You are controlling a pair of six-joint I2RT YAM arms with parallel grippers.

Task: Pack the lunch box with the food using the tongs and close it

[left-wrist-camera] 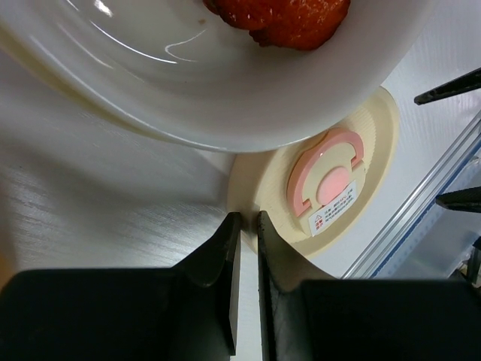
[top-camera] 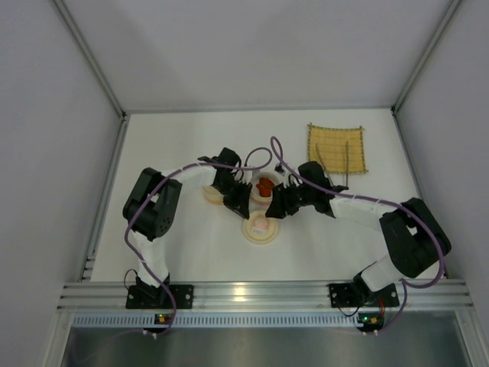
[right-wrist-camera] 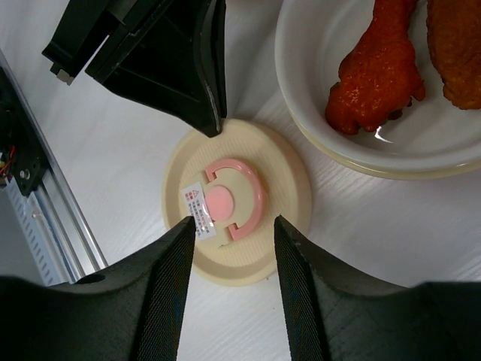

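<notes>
The cream lid (top-camera: 260, 233) with a pink latch (right-wrist-camera: 257, 199) lies below a white bowl (top-camera: 263, 195) holding red-brown meat pieces (right-wrist-camera: 372, 83). In the left wrist view, my left gripper is shut at the lid's rim, apparently pinching it. My right gripper has its fingertips apart, with the lid visible between them in its own wrist view; whether they touch it is unclear. Both grippers are close over the lid in the top view.
A yellow woven mat (top-camera: 336, 141) with utensils lies at the back right. Another round cream piece (top-camera: 212, 196) is partly hidden by the left arm. The front of the table is clear, ending at a metal rail (top-camera: 252, 289).
</notes>
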